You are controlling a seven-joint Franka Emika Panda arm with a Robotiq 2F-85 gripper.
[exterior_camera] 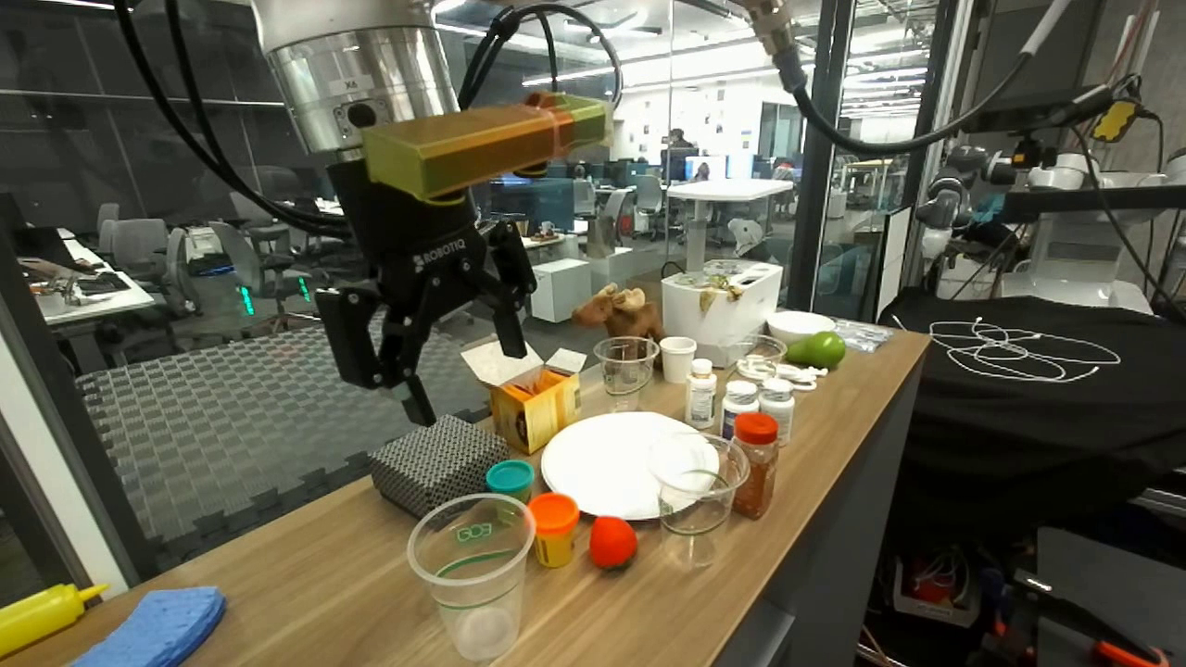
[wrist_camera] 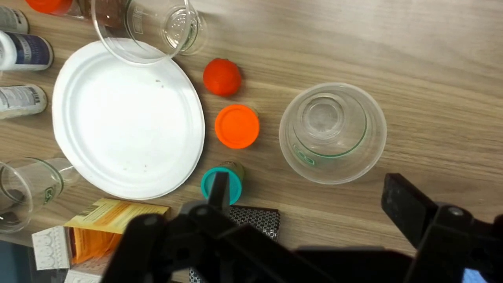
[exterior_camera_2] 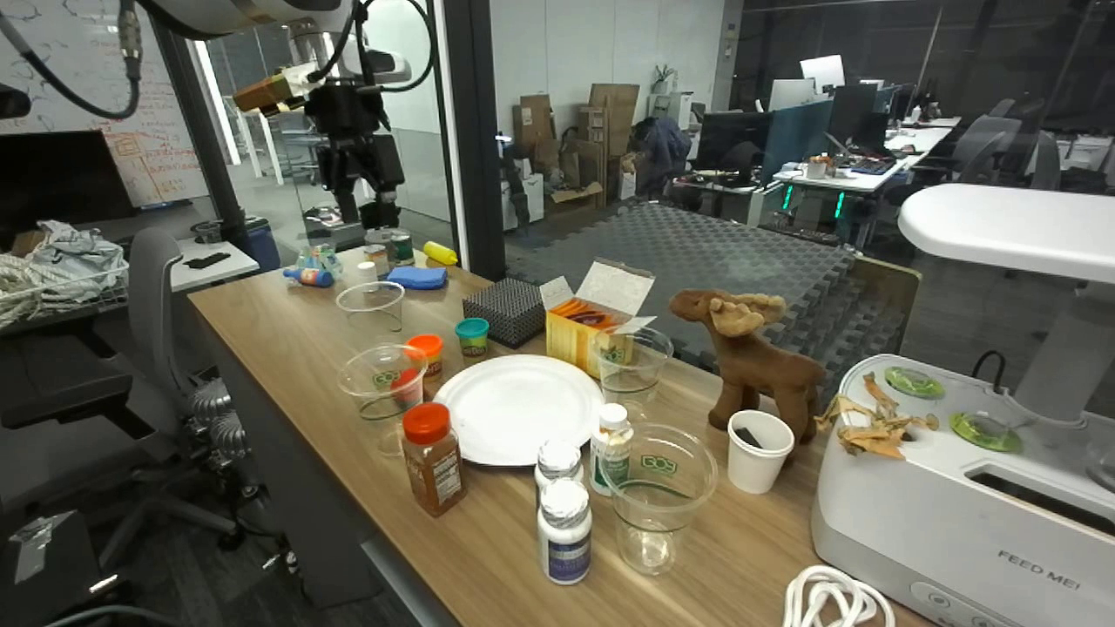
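Note:
High over the wooden counter my gripper (exterior_camera: 467,383) stands open, nothing between its fingers. Its two dark fingers (wrist_camera: 408,207) spread wide in the wrist view. Below them lie a clear cup with green print (wrist_camera: 333,133), an orange-lidded tub (wrist_camera: 237,126), a teal-lidded tub (wrist_camera: 221,183) and a small red ball-like item (wrist_camera: 222,77). A white plate (wrist_camera: 128,120) sits empty apart from a few specks. The left finger partly covers the teal lid and the black mesh box (wrist_camera: 254,217).
An open yellow box (exterior_camera_2: 575,334), a red-capped spice jar (exterior_camera_2: 431,460), white bottles (exterior_camera_2: 565,533) and more clear cups (exterior_camera_2: 658,491) crowd the counter. A blue sponge (exterior_camera: 156,624) and yellow bottle (exterior_camera: 44,617) are at the near left end. Bare wood lies right of the printed cup in the wrist view.

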